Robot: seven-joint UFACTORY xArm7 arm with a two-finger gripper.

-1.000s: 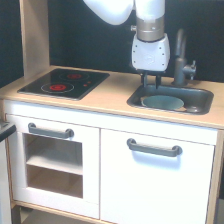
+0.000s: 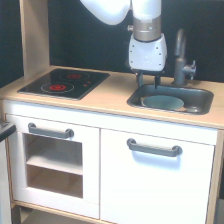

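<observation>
My gripper [image 2: 148,82] hangs pointing down over the left part of the sink [image 2: 204,101]. Its two dark fingers stand apart, and I see nothing held between them. A grey-green round dish [image 2: 163,103], perhaps a bowl or plate, lies in the basin to the lower right of the fingertips. A gap shows between the fingers and the dish in this view.
Right behind the sink rises a dark faucet [image 2: 180,58]. On the left the black cooktop [image 2: 64,83] sits in the wooden counter [image 2: 112,92]. Below are a white cabinet door [image 2: 150,182] and an oven front [image 2: 55,165], each with a dark handle.
My gripper has shifted slightly up and to the left, and its fingers look farther apart. The dish stays in the sink.
</observation>
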